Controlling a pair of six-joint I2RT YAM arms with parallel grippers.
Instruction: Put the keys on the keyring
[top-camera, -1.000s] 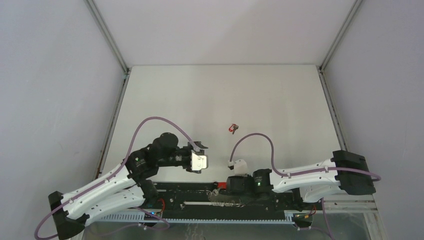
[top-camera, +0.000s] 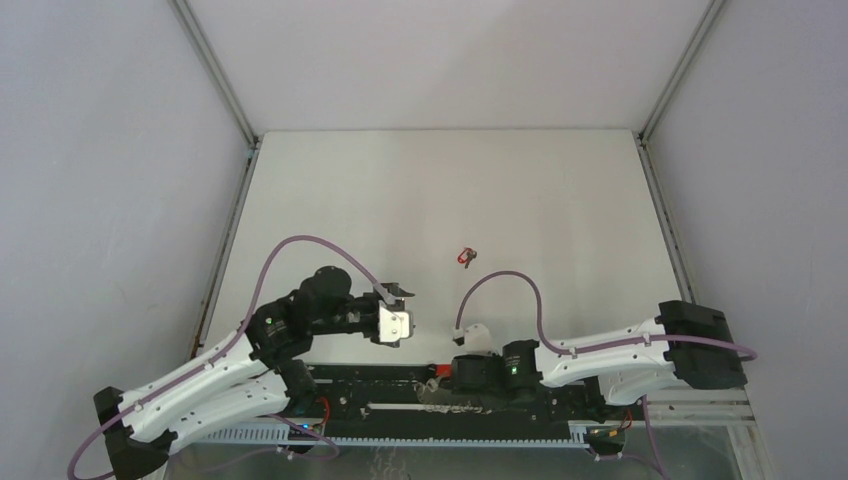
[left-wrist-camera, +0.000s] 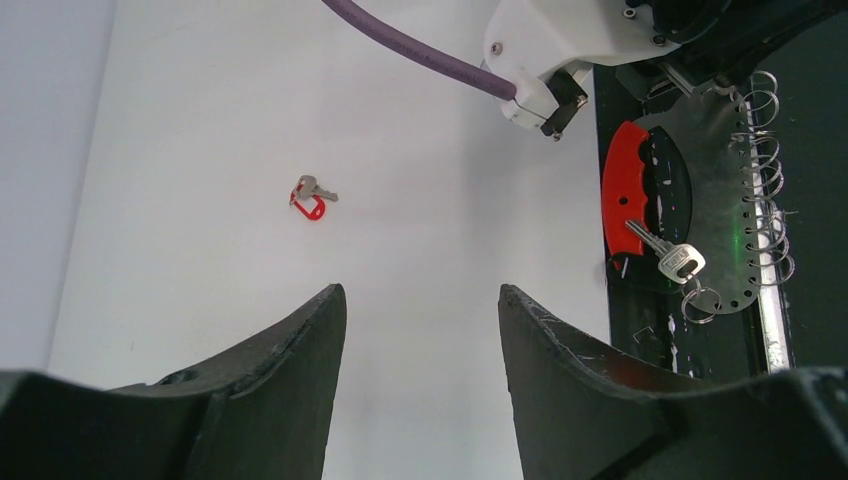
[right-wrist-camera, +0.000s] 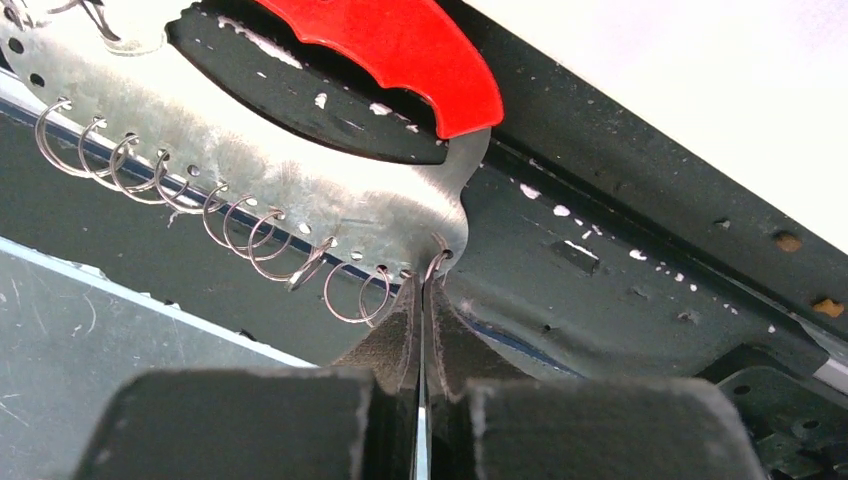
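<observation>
The keyring is a flat metal plate (right-wrist-camera: 330, 200) with a red handle (right-wrist-camera: 400, 50) and several thin rings along its edge, lying in the dark trough. My right gripper is shut at the plate's end; a thin wire ring (right-wrist-camera: 434, 264) through the end hole runs in between its fingertips. In the left wrist view a silver key (left-wrist-camera: 681, 262) with its small ring lies by the plate's other end. Farther out on the white table rests another key (left-wrist-camera: 315, 188) with a red clip (left-wrist-camera: 317, 210). Over the table, my left gripper is open and empty.
The white table (top-camera: 350, 190) is bare apart from the key and red clip (top-camera: 466, 257). A dark trough (top-camera: 540, 410) runs along its front edge, and the right arm (top-camera: 610, 350) reaches across part of it. Pale walls stand on both sides.
The right arm's wrist and its purple cable have shifted slightly left and toward the front. The left arm has moved hardly at all, and the key on the table is unmoved.
</observation>
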